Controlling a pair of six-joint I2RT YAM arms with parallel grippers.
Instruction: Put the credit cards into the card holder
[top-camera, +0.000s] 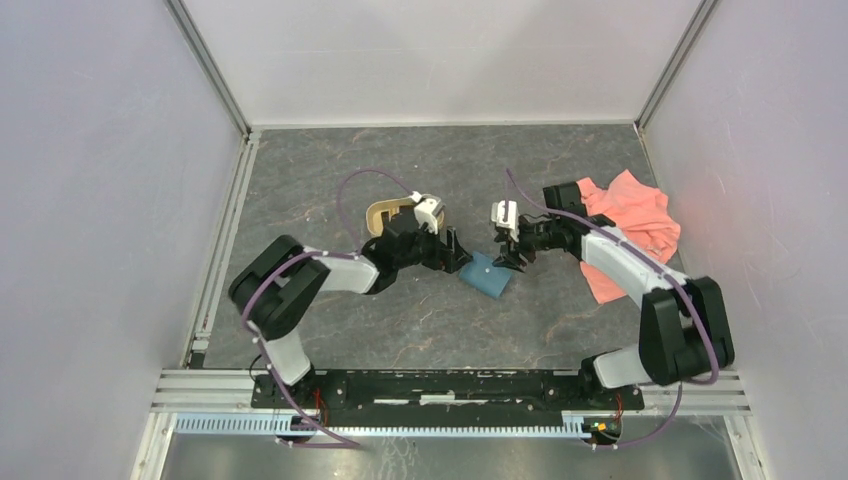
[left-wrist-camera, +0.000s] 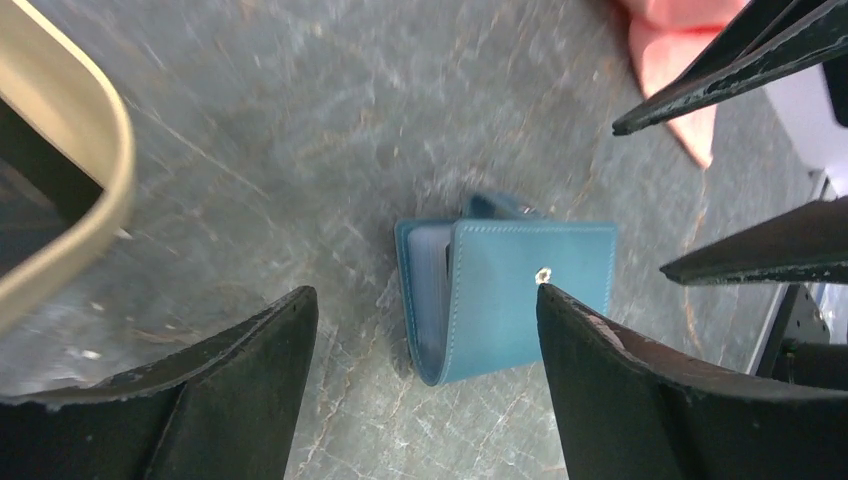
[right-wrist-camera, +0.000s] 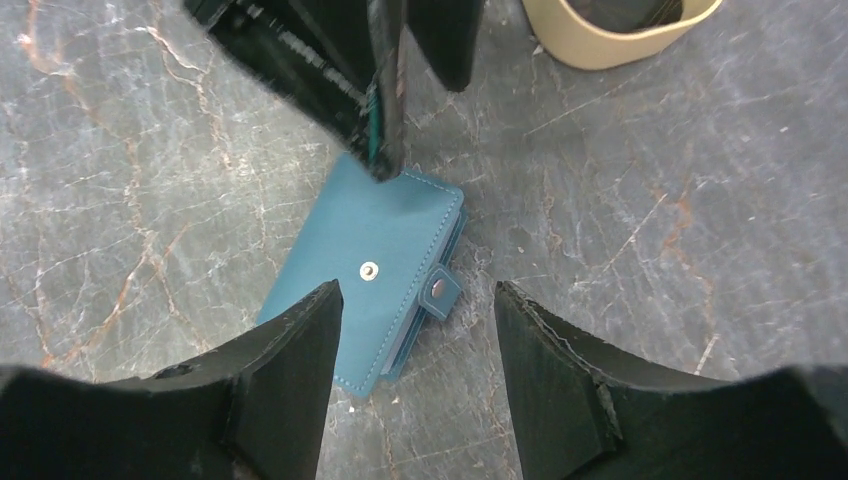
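A blue card holder (top-camera: 484, 276) with a small snap tab lies on the grey marble table between my grippers, seen closely in both wrist views (left-wrist-camera: 526, 290) (right-wrist-camera: 360, 265). My left gripper (top-camera: 455, 255) is over its left end and my right gripper (top-camera: 508, 255) over its upper right part, both part open with nothing seen between their fingers. The tan box (top-camera: 378, 214) holding dark items is behind my left gripper; whether those items are cards cannot be told at this view.
A crumpled pink cloth (top-camera: 635, 210) lies at the right, partly under the right arm. The table (top-camera: 320, 170) is clear at the back and left. White walls enclose the sides and back.
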